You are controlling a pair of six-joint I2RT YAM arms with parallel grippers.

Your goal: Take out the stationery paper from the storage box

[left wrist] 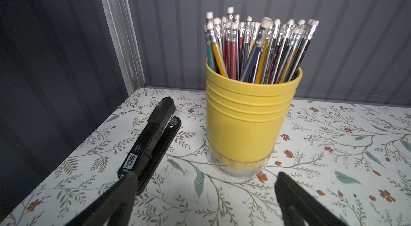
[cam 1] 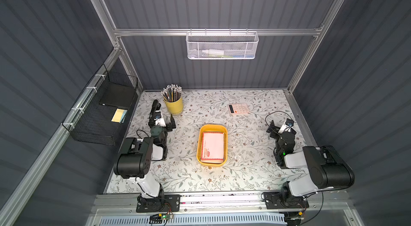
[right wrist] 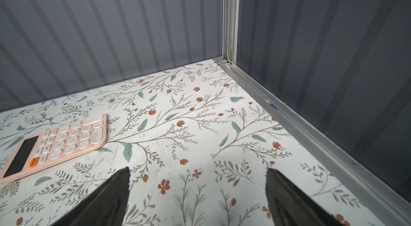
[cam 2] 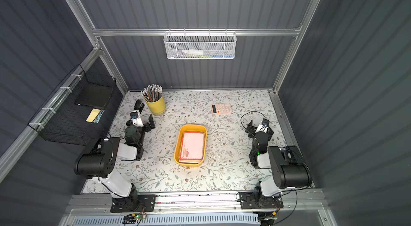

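Observation:
A yellow-orange storage box [cam 1: 199,146] stands at the middle of the table, nearer the front. Flat inside it lies pinkish-white stationery paper [cam 1: 213,145] with a red border; the top right view shows the paper [cam 2: 192,145] within the box walls too. To the left of the box, my left gripper is open and empty, facing the pencil cup. On the far right side of the table, my right gripper is also open, with only bare tabletop between its fingers. Both grippers are well apart from the box, and neither wrist view contains it.
A yellow cup [left wrist: 248,119] full of pencils and a black stapler [left wrist: 149,144] stand ahead of the left gripper. A pink calculator [right wrist: 55,146] lies towards the back. Wire baskets hang on the left wall [cam 1: 96,114] and back wall [cam 1: 222,46]. Table around the box is clear.

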